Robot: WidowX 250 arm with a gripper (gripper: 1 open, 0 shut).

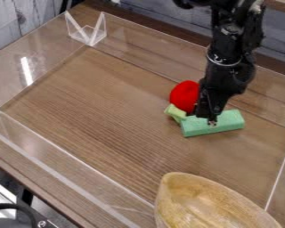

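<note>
The black gripper [208, 114] reaches down from the top right to a green block [223, 126] on the wooden table, just beside a red round object [185, 94]. Its tips are at the block's upper left part; whether anything is between them is hard to tell. A small pale yellow-green piece [175, 113] lies at the block's left, below the red object.
A cream bowl [192, 209] sits at the bottom right. A clear wire-like or plastic container [83, 27] stands at the upper left. The table's left and middle are clear.
</note>
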